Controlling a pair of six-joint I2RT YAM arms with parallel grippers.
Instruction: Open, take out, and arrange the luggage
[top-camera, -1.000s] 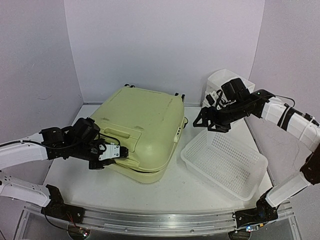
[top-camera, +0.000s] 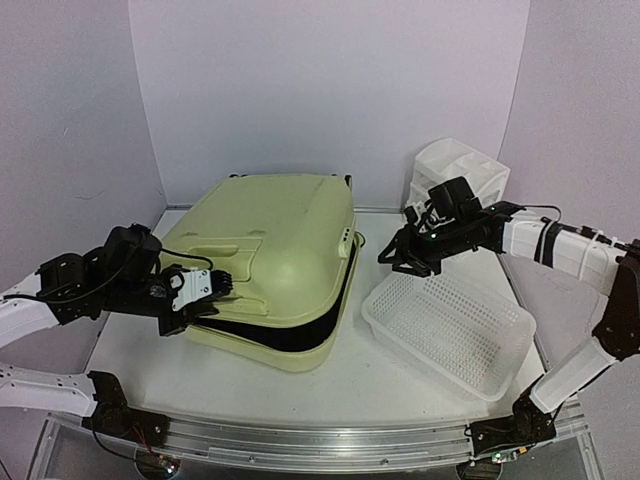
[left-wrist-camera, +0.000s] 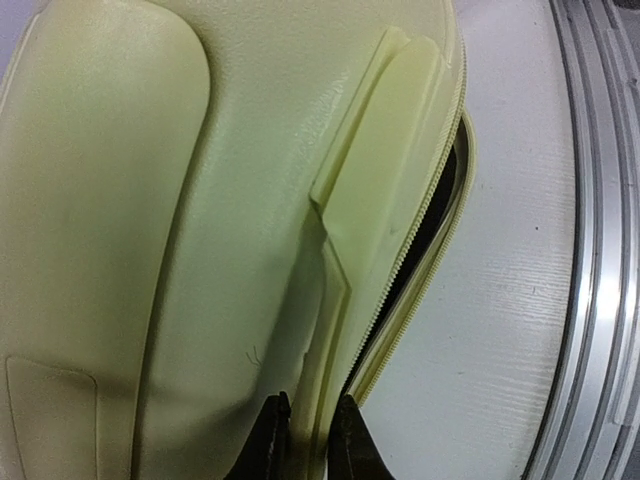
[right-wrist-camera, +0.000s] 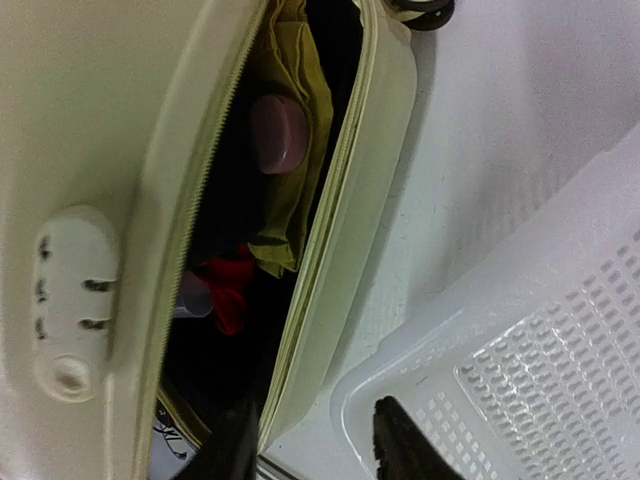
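Observation:
The pale yellow suitcase lies flat on the left of the table, its lid raised at the front and right so that a dark gap shows. My left gripper is shut on the yellow side handle of the lid. Inside, the right wrist view shows an olive cloth, a pink rounded object, a red item and part of a translucent one. My right gripper hovers between suitcase and basket, open, with nothing between its fingers.
An empty white mesh basket stands right of the suitcase, below my right arm. White bins stand at the back right. A metal rail runs along the front edge; the table before the suitcase is clear.
The lid has risen and the gap widened as my left gripper moved left and up with the handle. The suitcase has turned slightly. My right gripper has moved slightly down and toward the suitcase.

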